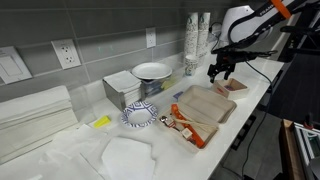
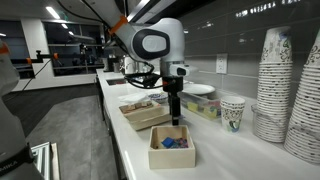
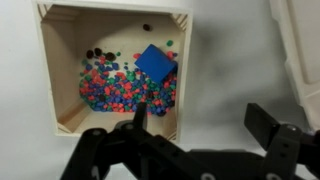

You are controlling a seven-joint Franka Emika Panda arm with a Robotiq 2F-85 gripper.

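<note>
A small wooden box (image 2: 172,157) stands on the white counter. In the wrist view the box (image 3: 62,122) holds many small red, blue, green and dark pieces (image 3: 118,90), with a blue block (image 3: 155,64) lying on them near one wall. My gripper is open above the counter by the box's side wall, its fingers (image 3: 130,137) wide apart and nothing between them. From the first exterior view, the gripper (image 1: 221,75) hangs just above and behind the box (image 1: 233,88).
A shallow empty tray (image 1: 207,104) stands close to the box, with a tray of utensils (image 1: 187,130) beyond it. Cup stacks (image 2: 305,85) and a patterned cup (image 2: 232,112) stand near the wall. Bare counter lies in front of the cups.
</note>
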